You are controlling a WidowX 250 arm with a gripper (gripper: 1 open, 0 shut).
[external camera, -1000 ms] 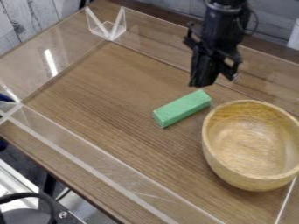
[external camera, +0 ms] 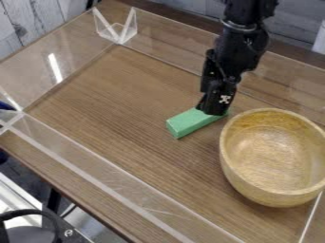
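The black gripper hangs above the green block, pointing down with its fingers apart and open. The block lies on the wooden table, its upper right end close to or partly behind the gripper's tips. A large wooden bowl sits to the right of the block.
A white wire-like object stands at the back left. The left and middle of the wooden table are clear. A black object shows at the bottom left corner.
The gripper has come down and toward the viewer, to the green block's upper right end. The block and bowl look unmoved.
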